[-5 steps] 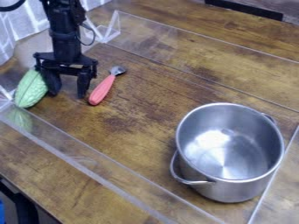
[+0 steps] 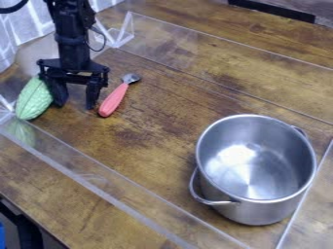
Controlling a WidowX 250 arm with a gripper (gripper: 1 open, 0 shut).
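Observation:
My gripper (image 2: 74,95) is at the upper left, low over the wooden table (image 2: 150,146), between a green ridged vegetable-like object (image 2: 33,99) on its left and a pink-handled utensil (image 2: 113,97) with a metal tip on its right. The dark fingers point down; whether they are open or shut, or hold anything, is hard to make out.
A large steel pot (image 2: 254,173) with handles stands at the lower right. Clear plastic walls run along the left, front and right of the work area. The middle and back of the table are bare.

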